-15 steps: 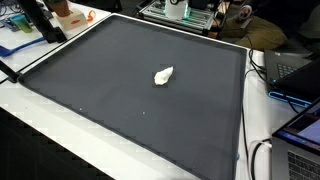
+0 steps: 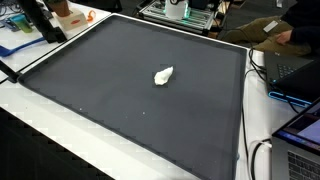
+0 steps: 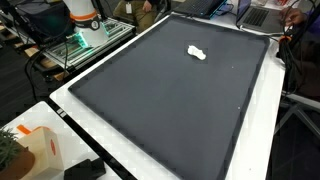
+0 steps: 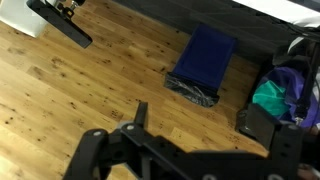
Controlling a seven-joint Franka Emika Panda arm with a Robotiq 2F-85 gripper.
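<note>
A small white object (image 2: 163, 76), too small to identify, lies alone on the dark grey mat (image 2: 110, 110). From the other side, exterior view 2 has the same white object (image 3: 196, 52) near the mat's far end. My gripper shows only in the wrist view, its dark fingers wide apart and nothing between them. Below it is wooden floor (image 4: 100, 110), so it hangs away from the mat, and the white object is out of that view.
Laptops (image 2: 298, 160) and cables crowd one side of the table. At a corner stand an orange-and-white box (image 3: 38, 150) and a plant (image 3: 10, 150). A blue bin (image 4: 205, 55) and a bag (image 4: 285, 90) are on the floor. Most of the mat is bare.
</note>
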